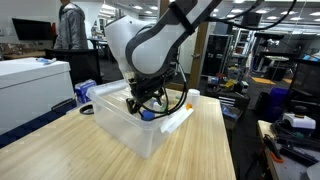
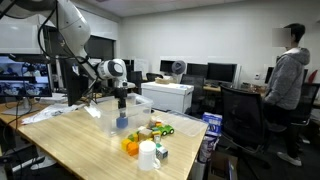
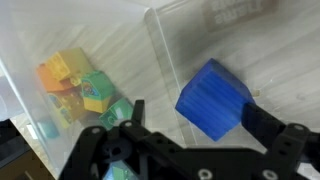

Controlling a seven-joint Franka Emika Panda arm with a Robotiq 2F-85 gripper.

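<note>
A blue block-like object [image 3: 213, 99] lies inside the clear plastic bin [image 1: 112, 121], close to one wall. In the wrist view my gripper is open above it, one finger on each side. The right finger [image 3: 262, 122] overlaps the blue object's edge in this view; whether it touches cannot be told. From the first exterior side, the gripper [image 1: 144, 104] reaches down into the bin just above the blue object [image 1: 148, 115]. The other exterior view shows the blue object [image 2: 122, 122] through the bin's wall.
Outside the bin sit several coloured blocks [image 2: 131, 147], a white cup [image 2: 147, 155] and green items [image 2: 165, 130]. The bin's raised walls surround the gripper. Bare wooden table [image 1: 60, 150] lies in front and to the left.
</note>
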